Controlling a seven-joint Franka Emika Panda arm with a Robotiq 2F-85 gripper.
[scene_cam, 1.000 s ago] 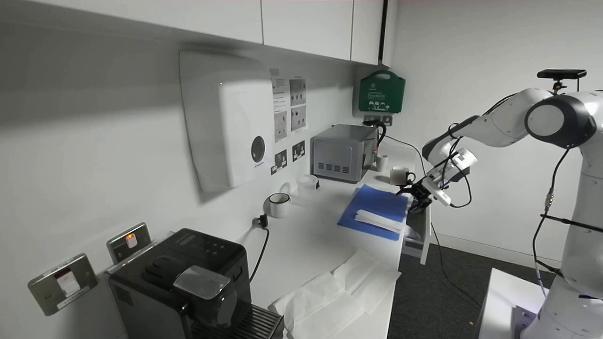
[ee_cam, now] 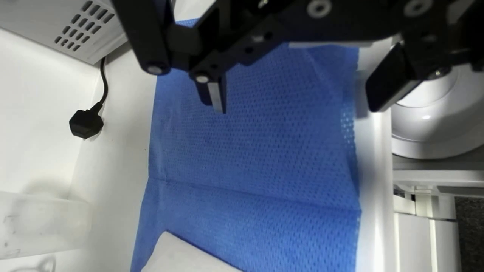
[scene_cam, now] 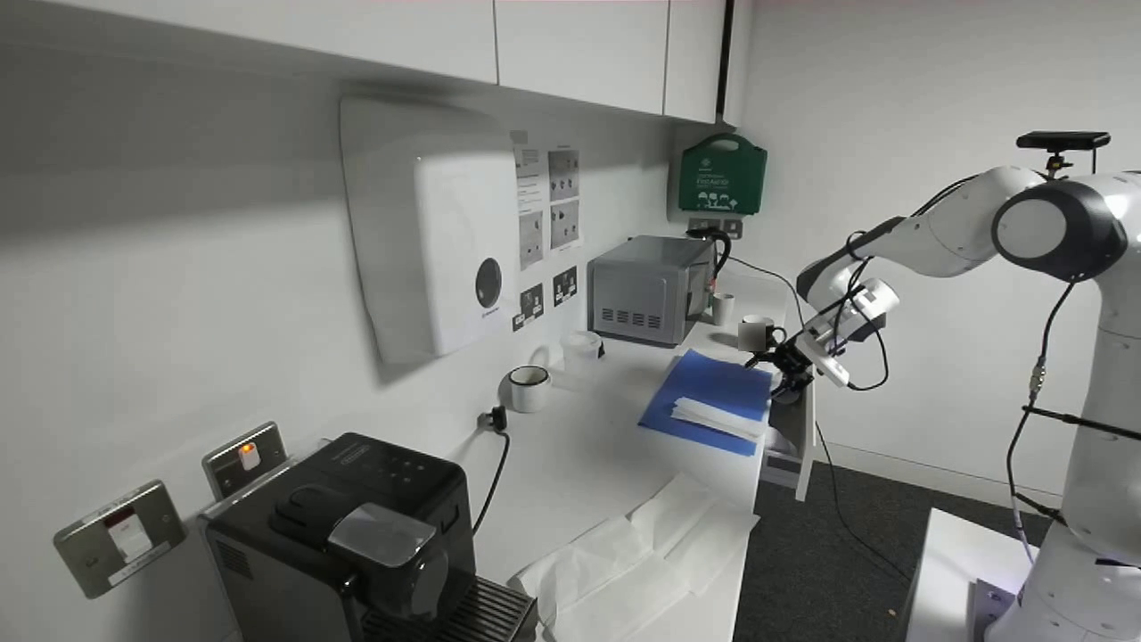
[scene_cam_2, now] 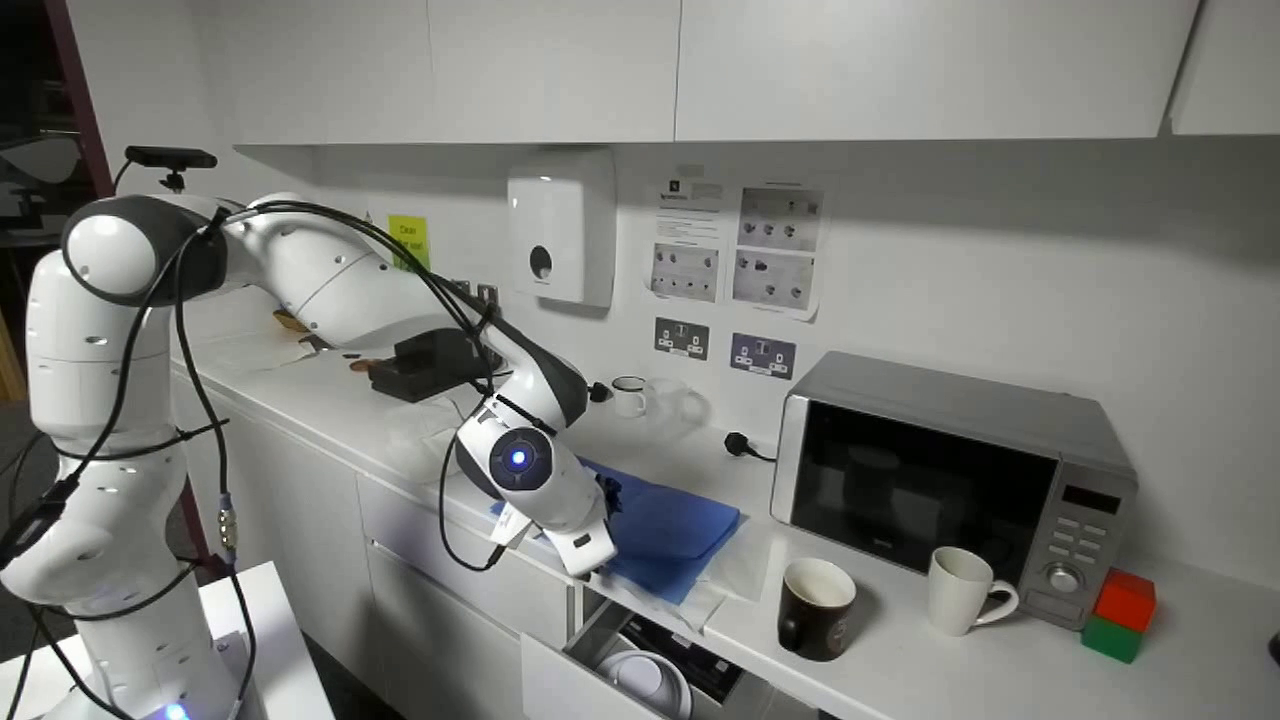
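My gripper is open, its two dark fingers wide apart with nothing held between them. Below it in the wrist view lies a blue cloth, flat on the counter and creased across its lower part. One fingertip is over the cloth, the other near the counter's front edge, beside the open drawer. White dishes sit inside that drawer. In exterior view 1 the cloth has folded white paper on it. The arm hides the gripper in exterior view 2.
A microwave stands against the wall, with a black mug, a white mug and red and green blocks near it. A black plug lies behind the cloth. The coffee machine is at the counter's near end.
The arm's wrist and gripper have shifted very slightly to the left in exterior view 1. The cloth, paper, mugs and drawer look unchanged.
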